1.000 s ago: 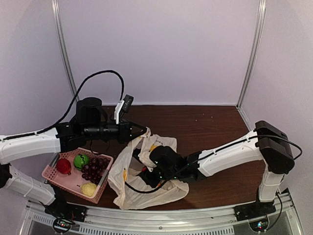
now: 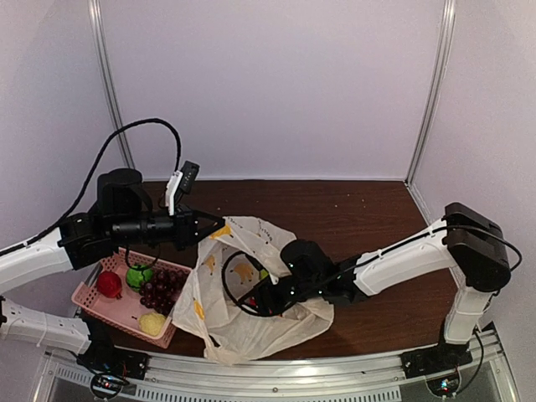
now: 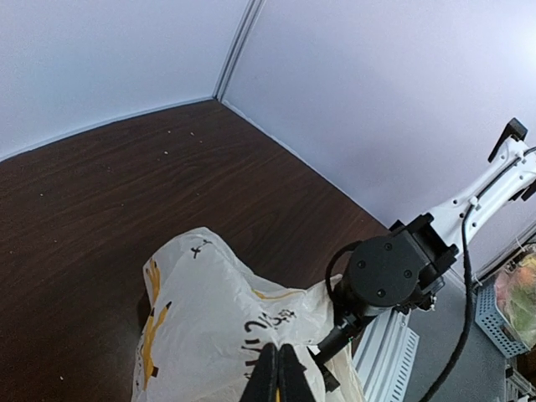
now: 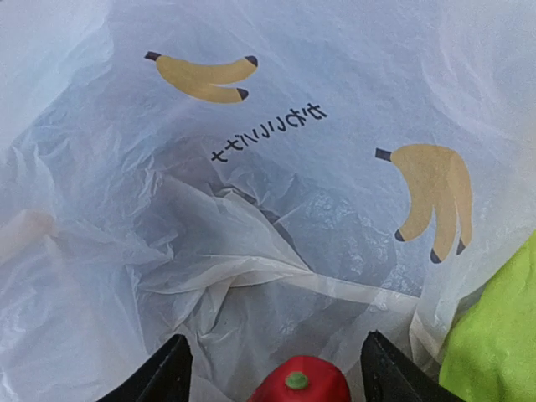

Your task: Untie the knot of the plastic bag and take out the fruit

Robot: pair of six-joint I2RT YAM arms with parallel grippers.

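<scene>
The white plastic bag (image 2: 255, 335), printed with bananas, lies open on the table. My left gripper is shut on its upper edge and holds that edge raised. Inside the bag, my right gripper stands open, its fingers (image 4: 163, 377) wide apart. The red-orange mango (image 4: 310, 381) with a green stem spot sits low between those fingers, with space on both sides. A lime-green fruit (image 4: 498, 339) rests at the bag's right side in the right wrist view. The top view mostly hides the right fingertips behind the wrist.
Left of the bag stands a pink basket (image 2: 117, 311) holding a red fruit (image 2: 109, 284), a green one (image 2: 139, 277), dark grapes (image 2: 163, 289) and a pale yellow fruit (image 2: 152, 324). The bag touches or overlaps its right side. Bare table (image 2: 343, 209) lies behind.
The left gripper has moved left with the bag's edge, and the bag mouth is wider. Inside the bag, my right gripper has opened and dropped the red-orange mango.
</scene>
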